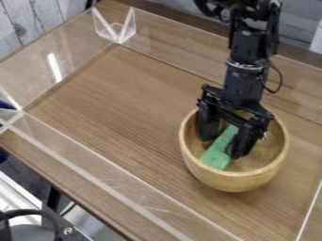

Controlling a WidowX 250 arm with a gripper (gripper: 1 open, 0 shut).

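A tan bowl (pixel 262 170) stands on the wooden table in the right half of the camera view. Inside it lies a green oblong object (pixel 217 151), partly covered by the black gripper (pixel 229 136), which reaches down from the top right. Its fingers are spread over the green object inside the bowl. Whether they touch it is hard to tell.
A clear plastic V-shaped piece (pixel 115 28) is at the back left. The wooden table (pixel 101 113) is clear to the left of the bowl. Black cables (pixel 36 228) lie at the bottom left corner.
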